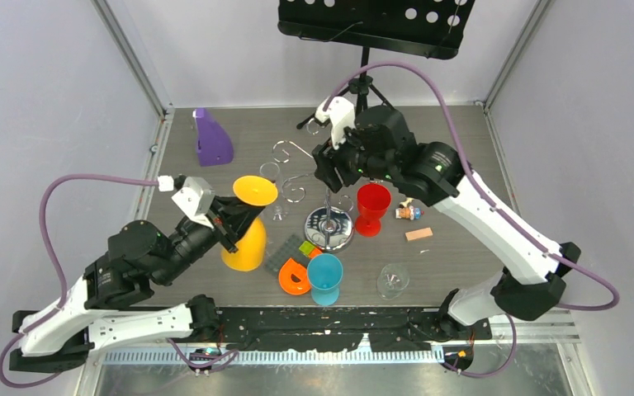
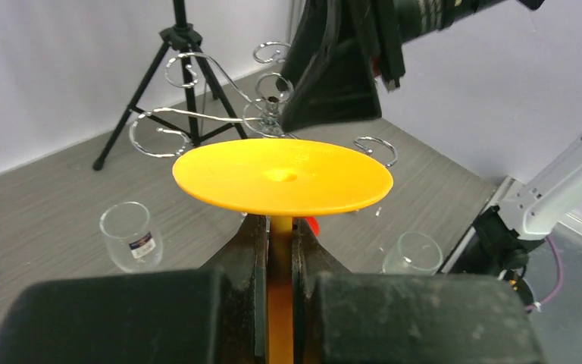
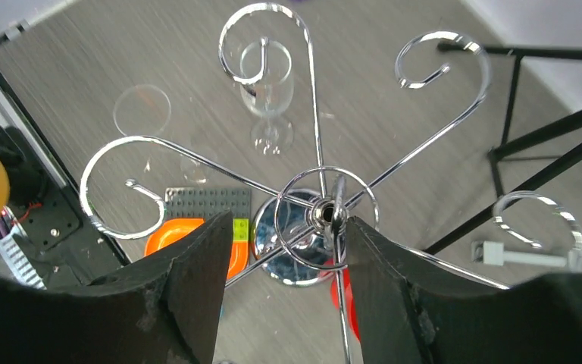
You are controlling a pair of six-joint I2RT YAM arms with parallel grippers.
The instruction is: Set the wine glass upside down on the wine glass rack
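Note:
Held upside down by its stem, a yellow wine glass (image 1: 245,249) has its foot (image 2: 282,176) on top and its bowl below. My left gripper (image 1: 236,228) is shut on that stem, left of the rack and apart from it. The chrome wine glass rack (image 3: 326,216), with curled arms round a central post, stands mid-table on a round base (image 1: 328,228). Over the rack's top my right gripper is open, its fingers (image 3: 189,292) on either side of the top ring and post. Whether they touch the metal I cannot tell.
A red goblet (image 1: 373,206), a blue goblet (image 1: 324,276) and a clear glass (image 1: 394,280) stand near the rack. Orange toy pieces (image 1: 294,278) lie in front, a purple block (image 1: 212,140) at far left. Behind the rack stands a music stand (image 1: 363,87).

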